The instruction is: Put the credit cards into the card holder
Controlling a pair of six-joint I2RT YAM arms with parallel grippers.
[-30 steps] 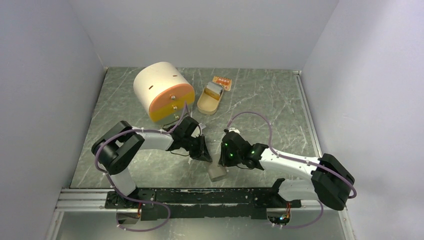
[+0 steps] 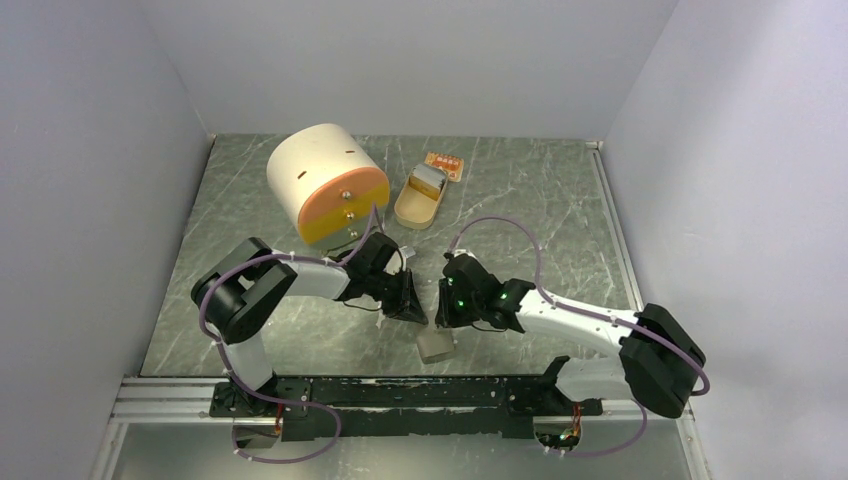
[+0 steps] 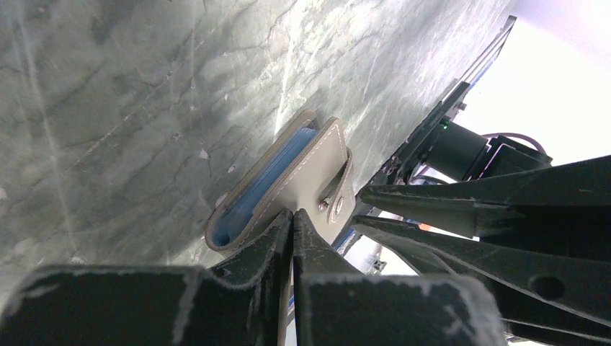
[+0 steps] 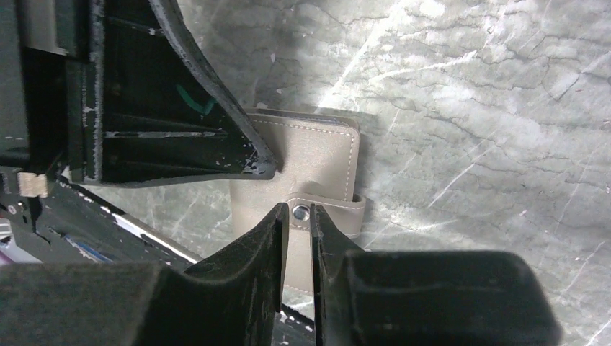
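The beige card holder [image 2: 436, 345] lies near the front edge; in the left wrist view its blue sleeves [image 3: 274, 173] show inside, and in the right wrist view its snap strap [image 4: 331, 213] shows. My left gripper is shut on the holder's near end. My right gripper is over the holder by the snap, its fingertips close together; whether anything is between them is hard to tell. I cannot make out any card for certain.
A cream rounded drawer box [image 2: 310, 175] stands at the back left, with a beige tray [image 2: 415, 208] and an orange packet [image 2: 445, 160] beside it. The right side of the table is clear.
My right arm has shifted slightly around the holder over the last second. The left arm has moved a little to the right.
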